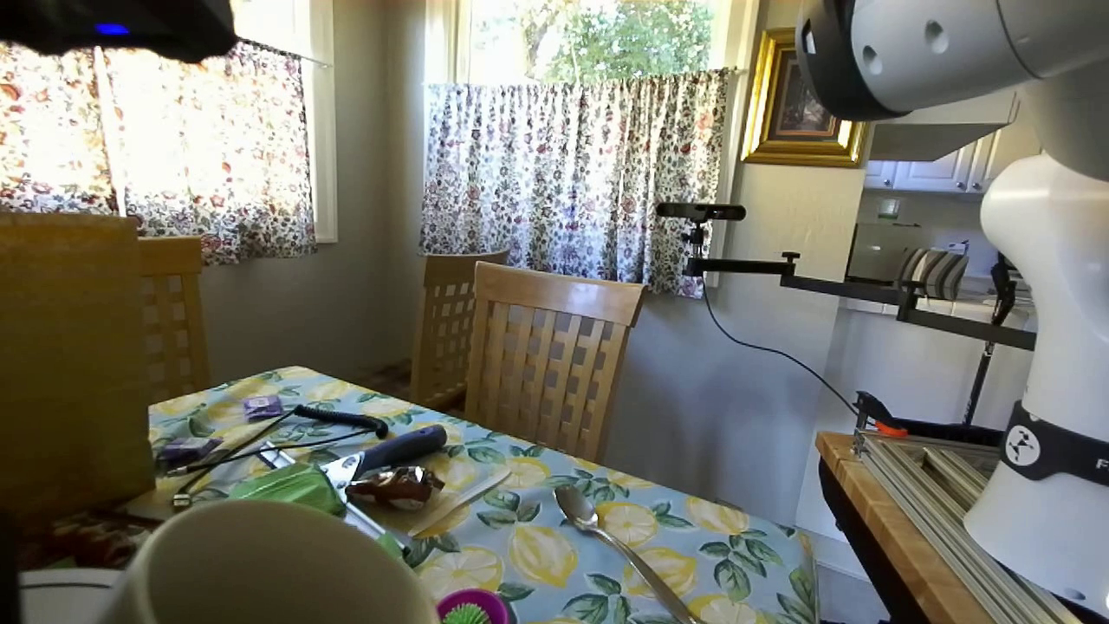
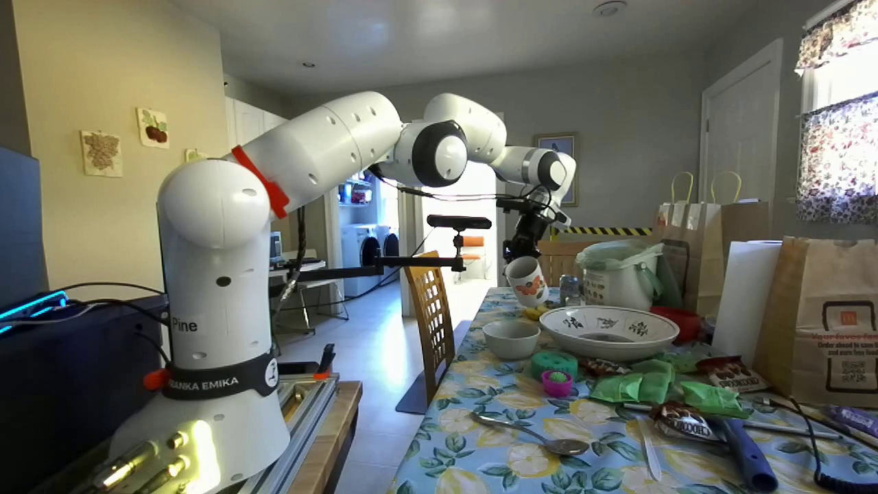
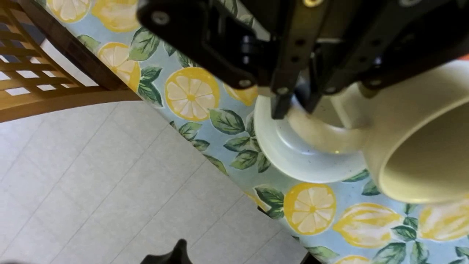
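Note:
A cream mug point(image 3: 417, 145) hangs from my gripper, which is shut on its handle point(image 3: 325, 134) in the wrist view. Exterior view 2 shows the mug point(image 2: 527, 281) tilted above the table's far end, with an orange butterfly print on its side. At the bottom left of exterior view 1 the mug's rim point(image 1: 281, 515) rises close to the camera; the fingers are out of that view. Below the handle, in the wrist view, a white bowl point(image 3: 303, 165) stands on the tablecloth.
A large patterned bowl point(image 2: 609, 333) and a white bucket point(image 2: 617, 276) stand near the mug. Nearer the camera are a green roll point(image 2: 553, 363), a pink cup point(image 2: 557, 383), a spoon point(image 2: 535, 432) and several wrappers. Chairs point(image 1: 551, 348) line the table edge.

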